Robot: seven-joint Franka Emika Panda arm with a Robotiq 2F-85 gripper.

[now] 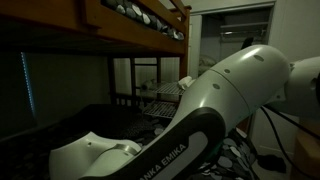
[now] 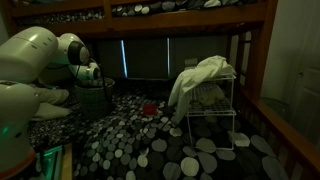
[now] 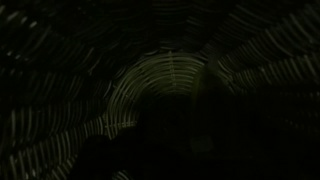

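Observation:
In exterior view 2, a dark woven basket (image 2: 93, 103) stands at the left, and the far end of my white arm (image 2: 75, 50) reaches over its top. The wrist view is filled with the curved, ribbed basket wall (image 3: 165, 70), faintly lit at the middle, so my gripper's camera looks into the basket. The lower part of that view is nearly black. My fingers cannot be made out there, nor anything between them. In exterior view 1 the arm (image 1: 215, 95) crosses the picture, with its hand out of sight.
A white wire rack (image 2: 210, 130) holds a draped white cloth (image 2: 203, 72). A small red object (image 2: 150, 108) lies on the dark, dotted bedding (image 2: 150, 160). Bunk-bed rails (image 2: 275, 115) bound the right side, and the upper bunk (image 1: 130, 25) overhangs the area.

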